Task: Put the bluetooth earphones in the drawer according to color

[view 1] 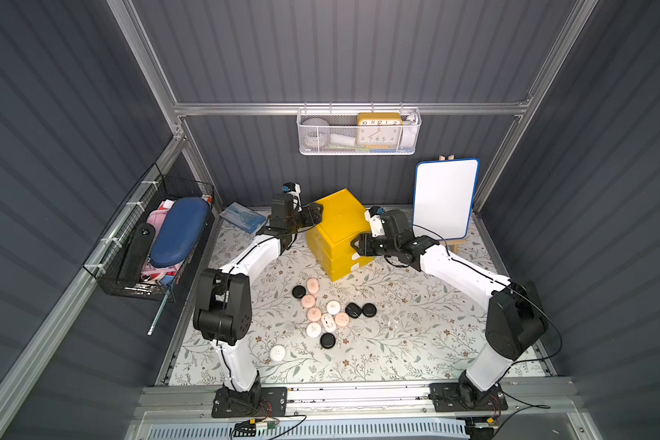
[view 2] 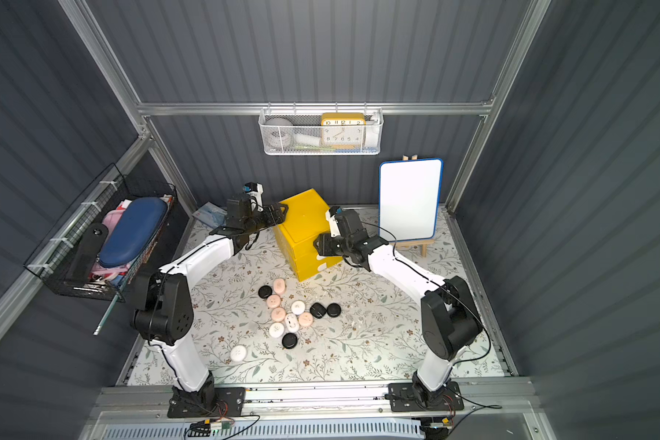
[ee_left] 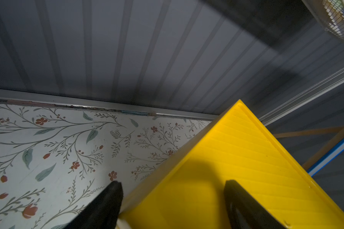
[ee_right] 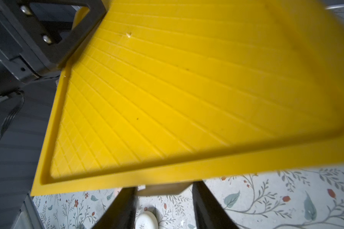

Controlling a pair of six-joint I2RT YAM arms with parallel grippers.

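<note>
A yellow drawer box (view 1: 342,215) stands turned on the table, with small white patches on its front face and no drawer visibly pulled out. My left gripper is open at the box's left side, its fingers spread before an upper edge. At the front right, my right gripper is partly open, with a brownish strip under the yellow rim between its blurred fingers; contact cannot be made out. Round earphone cases lie in front of the box: several black (view 1: 369,310), several pink (view 1: 313,283) and several white (view 1: 278,352).
A whiteboard (view 1: 446,199) stands behind the right arm. At the back left lies a blue packet (view 1: 242,217). A white wire basket (view 1: 358,139) hangs on the back wall, and a black basket (view 1: 157,245) on the left. The table's right front is clear.
</note>
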